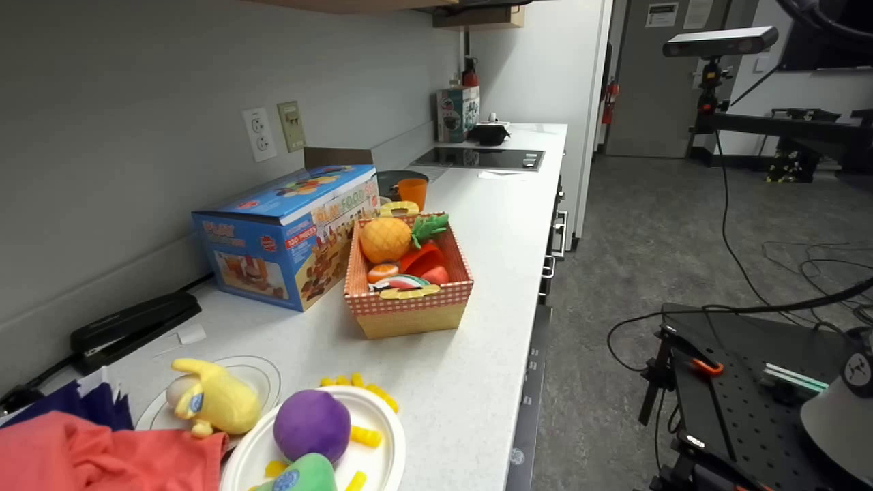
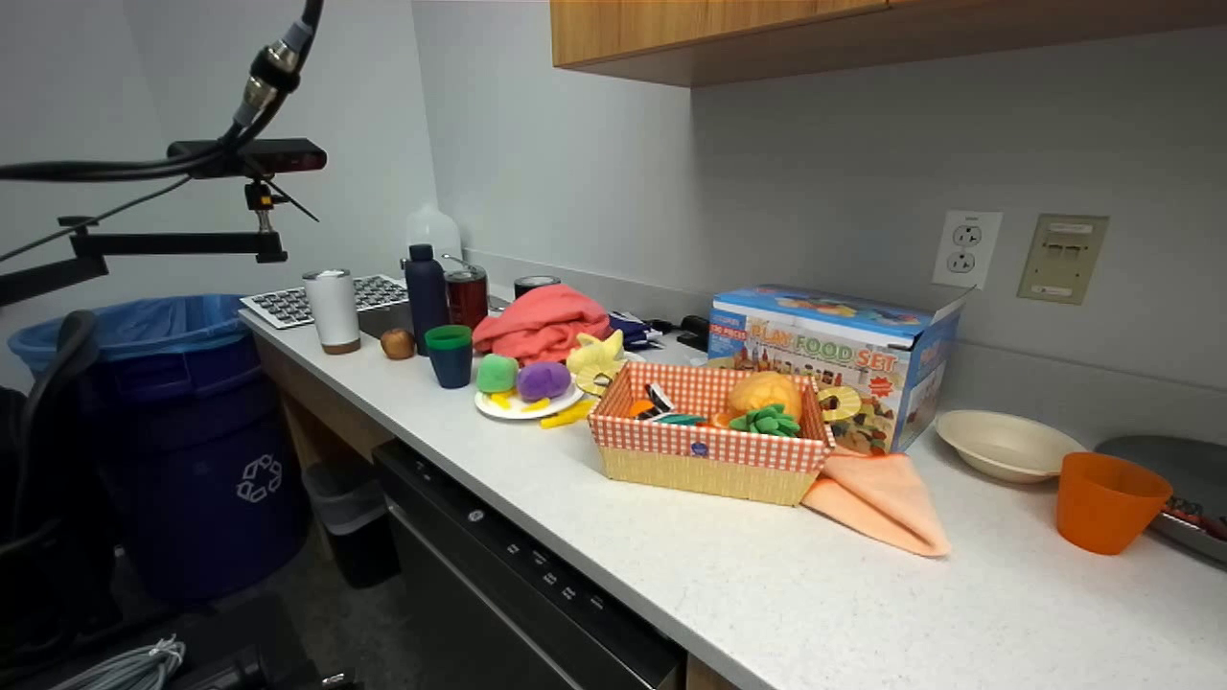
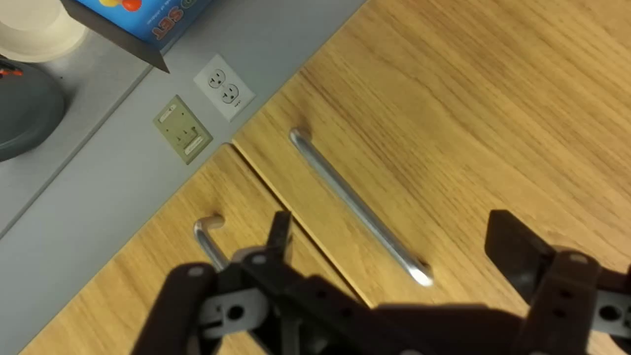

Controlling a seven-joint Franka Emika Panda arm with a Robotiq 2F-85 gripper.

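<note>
In the wrist view my gripper stands open, its dark fingers wide apart with nothing between them. It faces wooden cabinet doors (image 3: 503, 136); a metal bar handle (image 3: 361, 207) lies across the gap in that view, apart from the fingers as far as I can tell. A second handle (image 3: 207, 236) shows partly behind the left finger. On the counter, a red-checked basket (image 1: 409, 319) holds a toy pineapple (image 1: 385, 240) and other play food. Beyond the basket in the first exterior view stands an orange cup (image 1: 412, 193). Neither exterior view shows the gripper.
A play food box (image 1: 254, 237) stands beside the basket by the wall. A white plate (image 1: 391, 458) carries purple and green plush toys. A peach cloth (image 2: 886, 506) and a pale bowl (image 2: 1001, 447) lie nearby. The counter's front stretch (image 2: 736, 586) is clear.
</note>
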